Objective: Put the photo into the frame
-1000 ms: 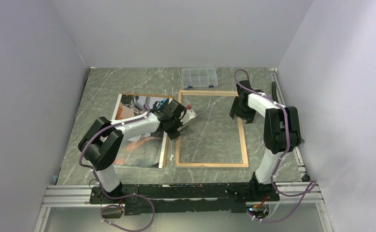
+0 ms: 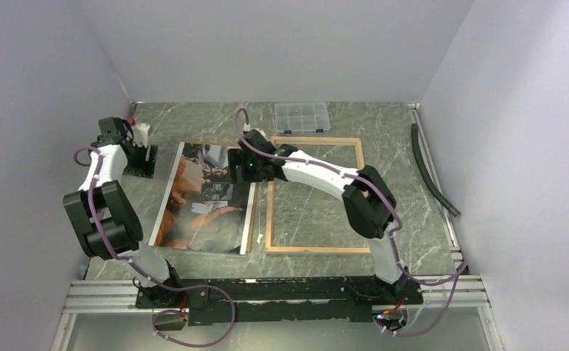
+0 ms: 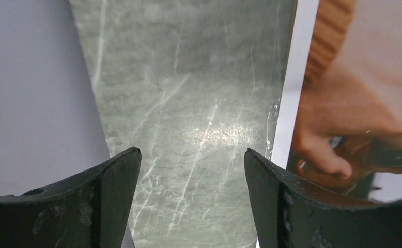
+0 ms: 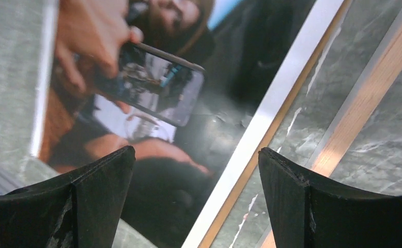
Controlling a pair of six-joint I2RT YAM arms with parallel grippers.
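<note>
The photo (image 2: 207,197), a large print with white side borders, lies flat on a wooden backing at the left of the table; a thin strip of the backing (image 2: 251,227) shows along its right edge. To its right lies the empty light-wood frame (image 2: 318,250), bare table inside it. My left gripper (image 2: 147,168) hangs left of the photo, its fingers apart; the left wrist view has only table between them, with the photo's white border (image 3: 294,77) by the right finger. Over the photo's right side is my right gripper (image 2: 239,165), open, with nothing held; its fingers straddle the white border (image 4: 256,124) from above.
A clear divided plastic box (image 2: 302,117) stands behind the wooden frame. Along the right wall lies a dark tube (image 2: 429,172). Bare table (image 2: 402,219) is free right of the frame.
My left gripper has swung left from between photo and frame to the photo's left side. My right gripper has crossed leftward from the frame's right side to the photo.
</note>
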